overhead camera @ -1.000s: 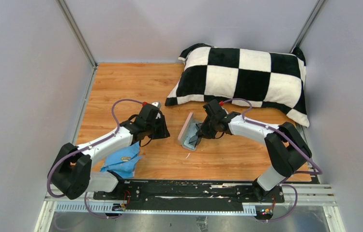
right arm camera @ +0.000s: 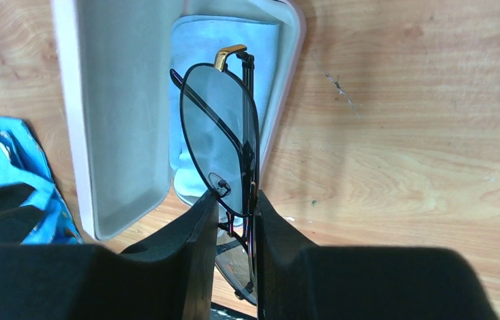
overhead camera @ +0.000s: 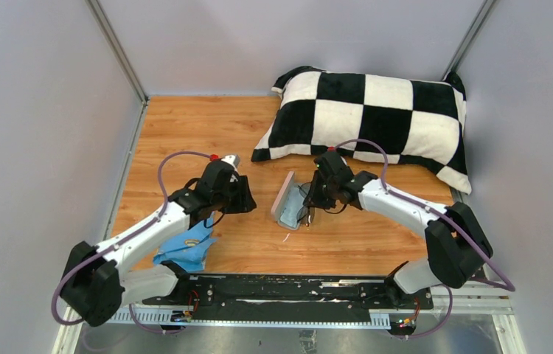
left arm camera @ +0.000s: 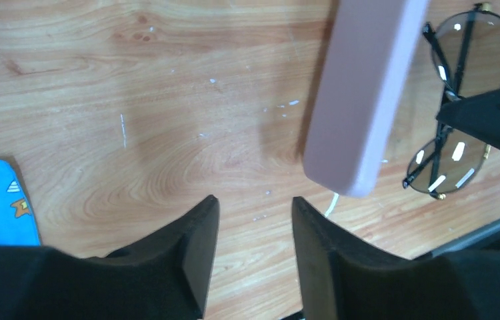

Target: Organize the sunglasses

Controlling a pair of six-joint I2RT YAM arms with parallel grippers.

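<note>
Thin-rimmed sunglasses (right arm camera: 217, 127) with folded temples hang above an open case, and my right gripper is shut on them near the bridge. The glasses case (right arm camera: 124, 120) lies open, a folded light-blue cloth (right arm camera: 267, 60) in one half. In the left wrist view the case's pink outer side (left arm camera: 361, 93) stands up, with the sunglasses (left arm camera: 461, 160) beyond it. My left gripper is open above bare wood left of the case, nothing between its fingers. A blue pouch (overhead camera: 189, 247) rests at the front left, partly under the left arm.
A black-and-white checkered pillow (overhead camera: 366, 114) fills the back right. A small white scrap (overhead camera: 286, 237) lies in front of the case. Bare wood (overhead camera: 207, 122) spreads over the back left, and more lies front right.
The right gripper has lifted the sunglasses and shifted slightly right from over the case. The left arm has drawn back a little to the left. Case, pouch and pillow stay put.
</note>
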